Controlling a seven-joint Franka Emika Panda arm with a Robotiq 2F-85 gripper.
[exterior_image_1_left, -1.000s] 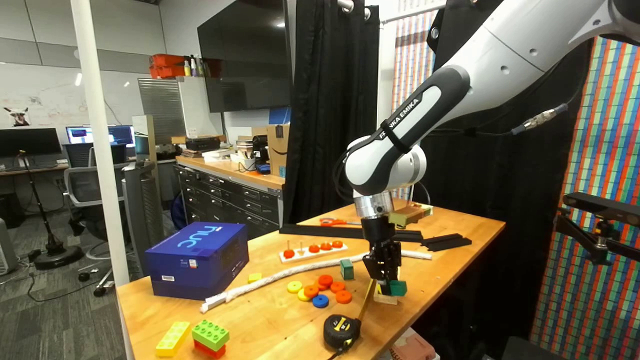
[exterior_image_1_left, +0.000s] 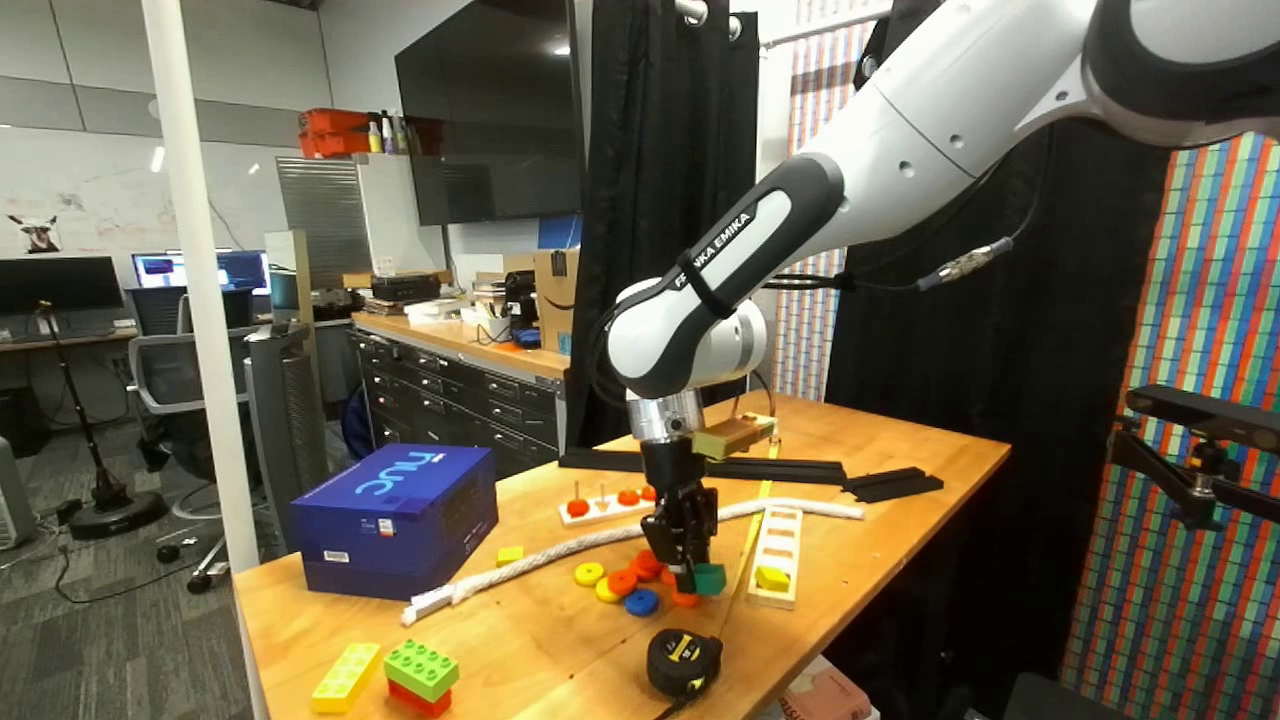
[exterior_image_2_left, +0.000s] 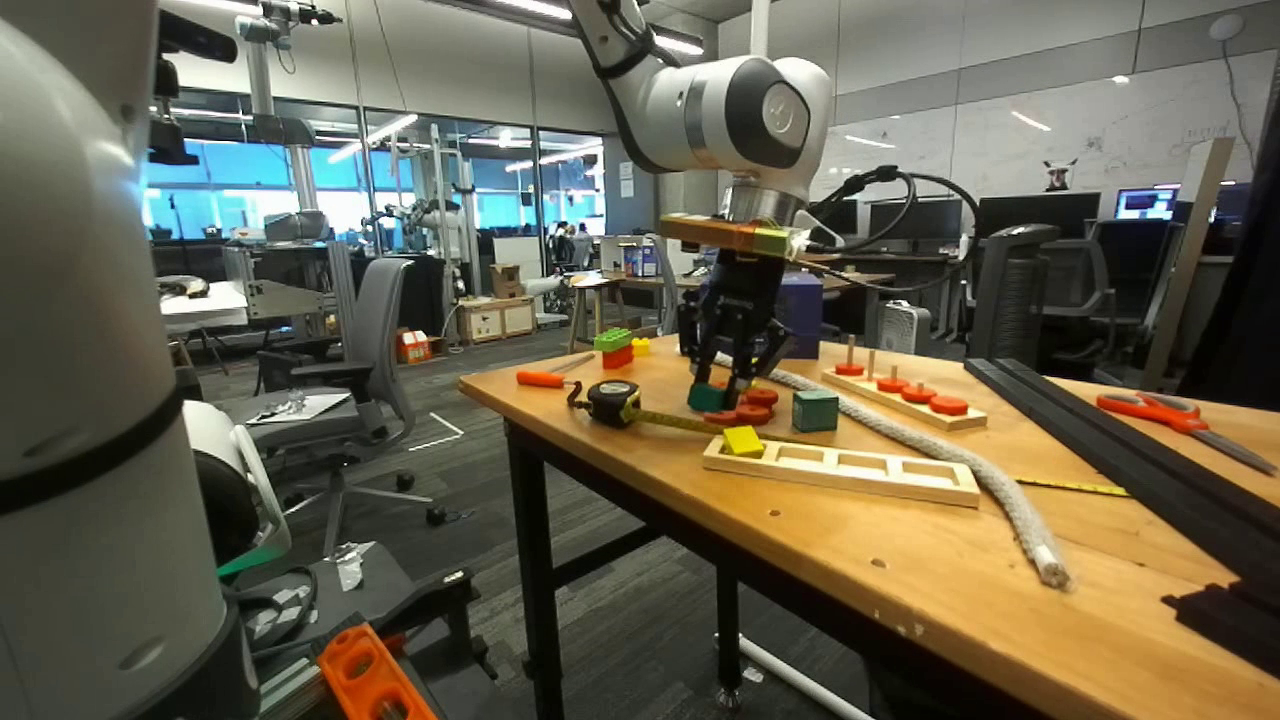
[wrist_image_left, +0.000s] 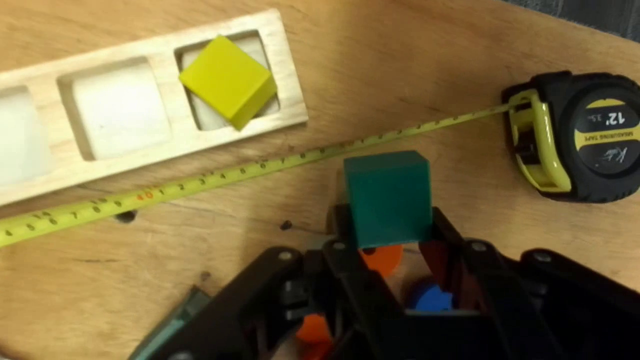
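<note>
A green cube (wrist_image_left: 390, 201) is gripped by my gripper, its front part sticking out past the fingertips in the wrist view. From the side, the same cube shows low over the table beside orange rings, with the gripper (exterior_image_1_left: 690, 570) pointing down; whether the cube touches anything beneath cannot be told. A yellow block (wrist_image_left: 228, 81) sits tilted in the end compartment of a wooden tray (wrist_image_left: 294, 90). The tray's neighbouring compartments look empty. Another green block (exterior_image_2_left: 815, 410) stands on the table, partly cut off by my gripper in the wrist view.
A tape measure (wrist_image_left: 606, 138) lies with its yellow tape (wrist_image_left: 270, 166) stretched between cube and tray. Orange rings (wrist_image_left: 384, 258) and a blue ring (wrist_image_left: 433, 297) lie under the gripper. A white rope (exterior_image_2_left: 912, 462) and a peg board (exterior_image_2_left: 972, 418) lie behind.
My gripper has moved left in exterior view 1, from over the tray to over the rings, still shut on the green cube. The yellow block in the tray is now uncovered.
</note>
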